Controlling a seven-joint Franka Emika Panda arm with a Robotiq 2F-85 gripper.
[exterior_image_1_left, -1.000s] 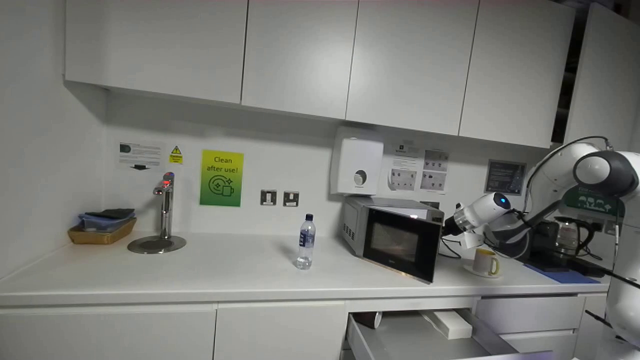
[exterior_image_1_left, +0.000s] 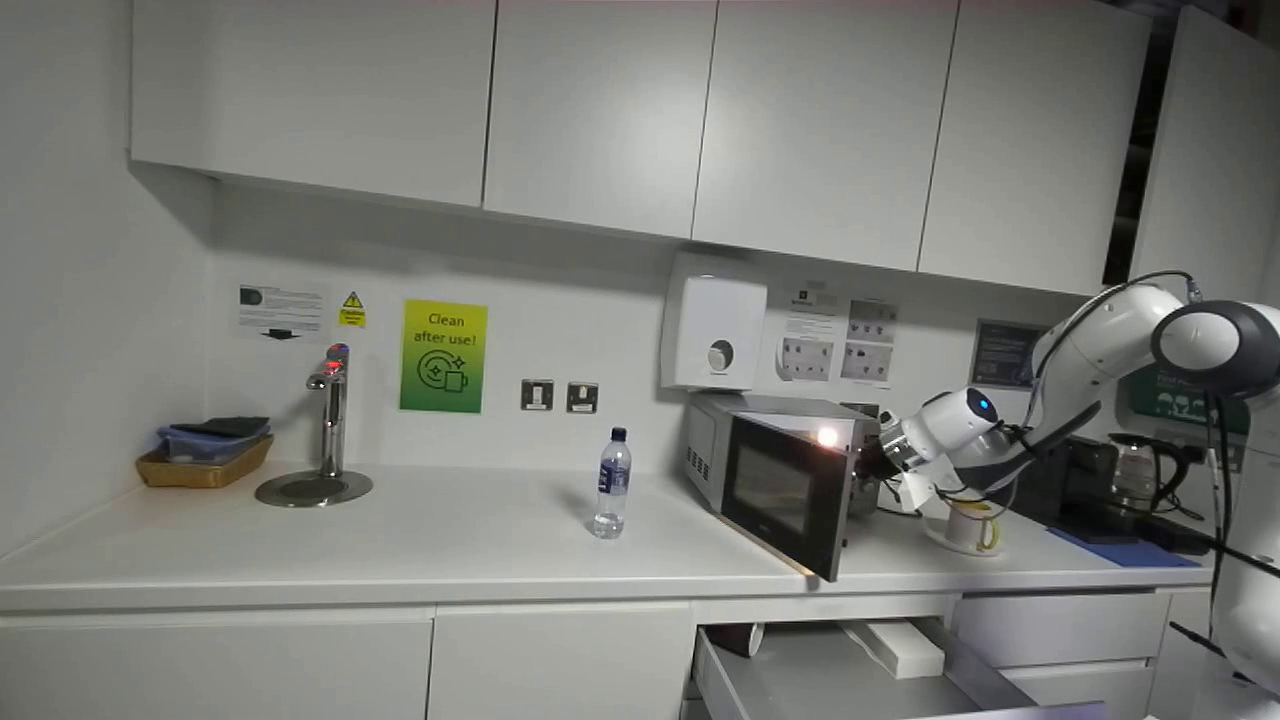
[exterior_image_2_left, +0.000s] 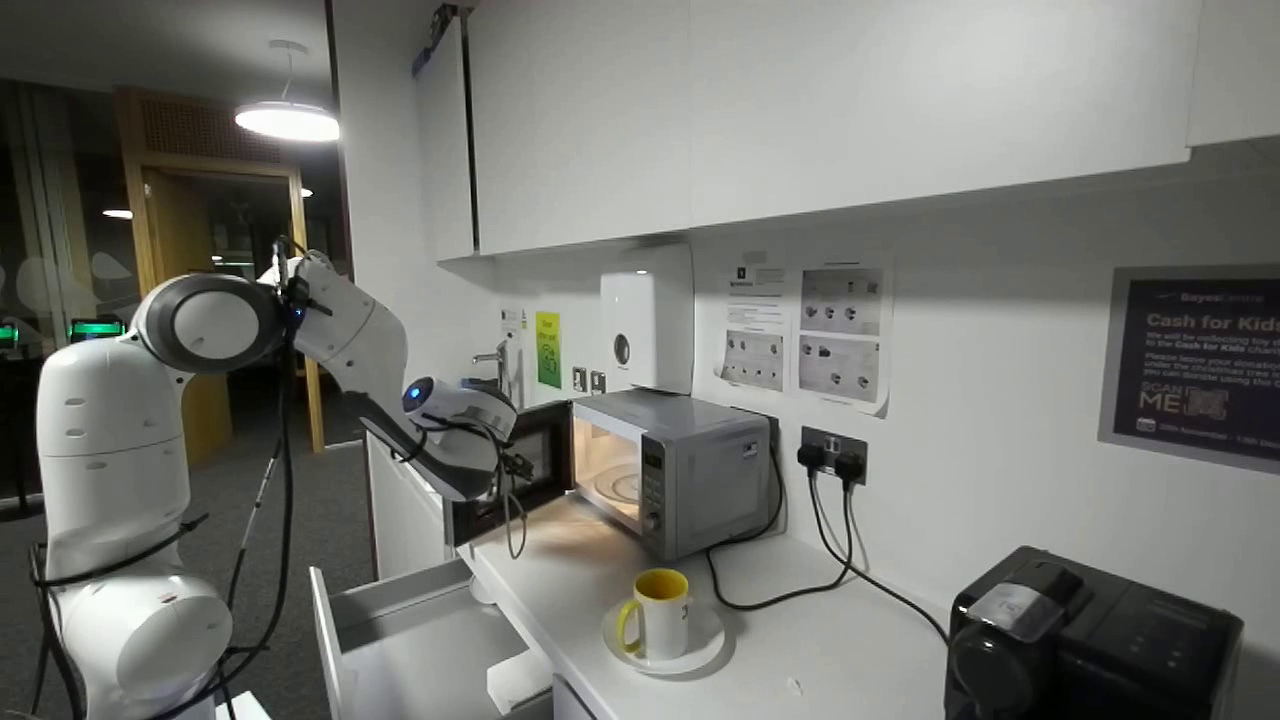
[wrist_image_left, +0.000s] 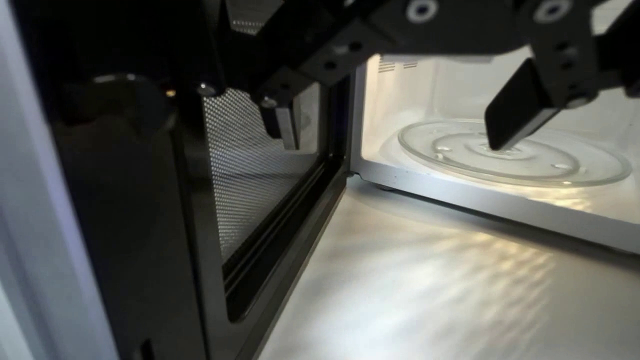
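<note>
The grey microwave (exterior_image_2_left: 720, 480) stands on the counter with its door swung well open and its light on. In the wrist view the dark door (wrist_image_left: 270, 198) fills the left side, and a glass turntable (wrist_image_left: 516, 153) lies empty inside the lit cavity. My gripper is open, its fingers wide apart with nothing between them. One fingertip (wrist_image_left: 291, 126) is close to the inner face of the door; whether it touches cannot be told. The other finger (wrist_image_left: 522, 108) appears in front of the cavity opening.
A white and yellow mug (exterior_image_2_left: 660, 614) sits on a saucer (exterior_image_2_left: 708, 648) to the right of the microwave. Below the counter, a drawer (exterior_image_1_left: 792, 684) is pulled out. A water bottle (exterior_image_1_left: 612, 486) stands left of the microwave, with clear counter beyond. A coffee machine (exterior_image_2_left: 1092, 636) is farther right.
The microwave door has swung wider open towards the counter's front edge. My arm and gripper have moved left, following the door's inner side. The bottle and mug have stayed put.
</note>
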